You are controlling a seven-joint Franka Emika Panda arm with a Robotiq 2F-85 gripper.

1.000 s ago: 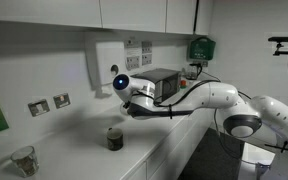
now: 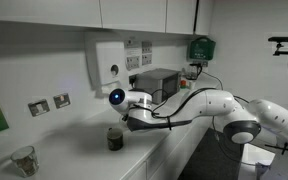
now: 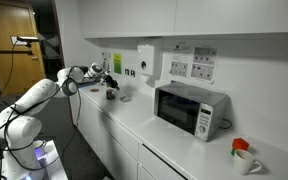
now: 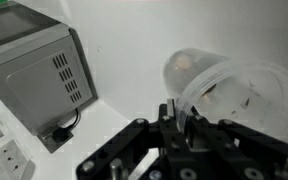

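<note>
A clear cup with a pale round rim [image 4: 246, 66] fills the right of the wrist view. My gripper is shut on the near side of this rim, and the cup's see-through wall extends beyond the fingers. In exterior view 1 the gripper [image 2: 125, 116] hangs above the white counter, a little above and behind a dark round pot [image 2: 115, 141]. The cup is hard to make out there, against the pale wall and counter.
A metallic-looking or clear cup [image 2: 25, 160] stands at the counter's left end. The microwave [image 3: 190, 110] sits against the wall. A red block and a white mug [image 3: 245, 162] are at the counter's far end. Between microwave and pot, the counter [image 3: 144, 122] has bare room.
Over the last second, my arm has moved down and to the left in exterior view 1, bringing the gripper closer to the dark pot. The pot and the left cup have stayed put.
</note>
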